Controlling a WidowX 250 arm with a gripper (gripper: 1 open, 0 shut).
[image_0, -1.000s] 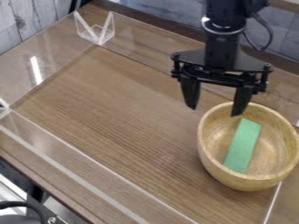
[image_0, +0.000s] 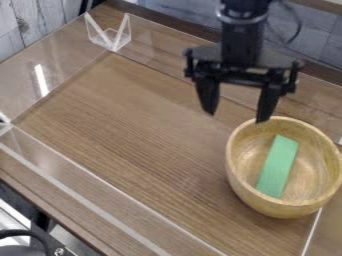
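My gripper (image_0: 238, 100) hangs above the table at the upper centre right, its dark fingers spread apart and open, with nothing seen between them. Below it and to the right, a wooden bowl (image_0: 245, 185) holds a green block (image_0: 278, 164) lying lengthwise near its middle. The fingers are above and behind the bowl's far rim.
The wooden table (image_0: 114, 150) is bare across the left and middle. A clear plastic object (image_0: 110, 33) stands at the back left. A wall runs along the back, and dark items sit at the bottom left corner.
My gripper has shifted up and back, away from the front of the table, compared with a second ago. The bowl and green block stay in place.
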